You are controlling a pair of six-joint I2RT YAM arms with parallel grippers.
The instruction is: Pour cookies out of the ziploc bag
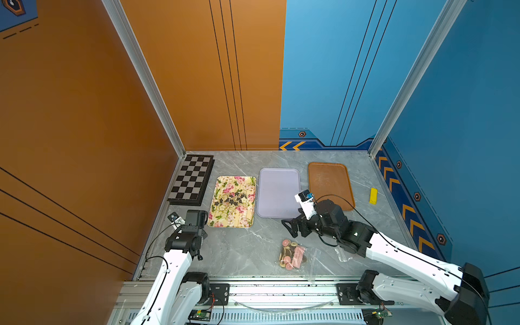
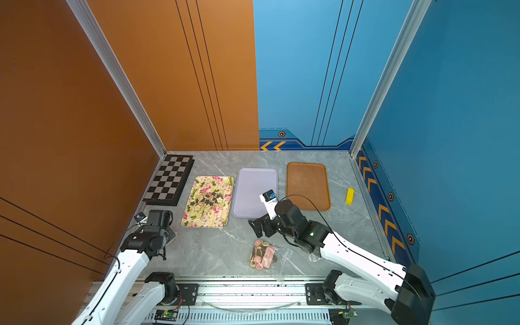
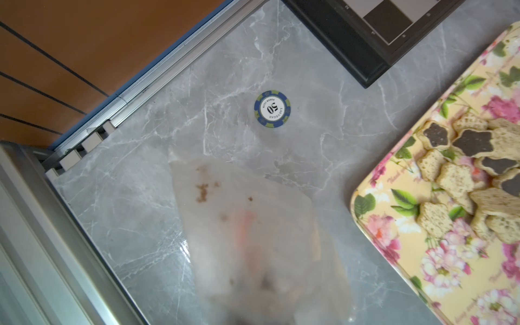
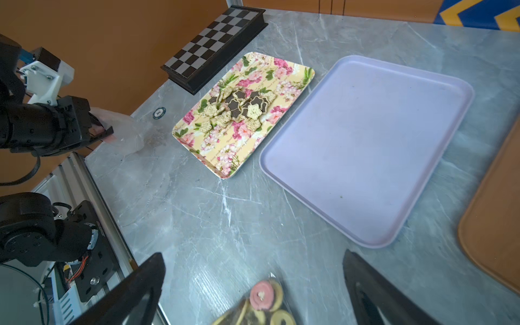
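A ziploc bag of pink and pale ring cookies [image 1: 289,254] lies on the front middle of the table; my open right gripper is above it, empty. At the left front, my left gripper is shut on a cloudy, crumb-speckled empty bag [image 3: 243,233]. Star cookies [image 3: 455,178] lie heaped on the floral tray [image 4: 200,146] to its right.
A lavender tray [image 1: 278,192] and a brown tray [image 1: 330,184] stand at the middle and right. A chessboard [image 1: 190,178] is at back left, a poker chip [image 3: 272,108] near it, a yellow block [image 1: 373,196] at far right.
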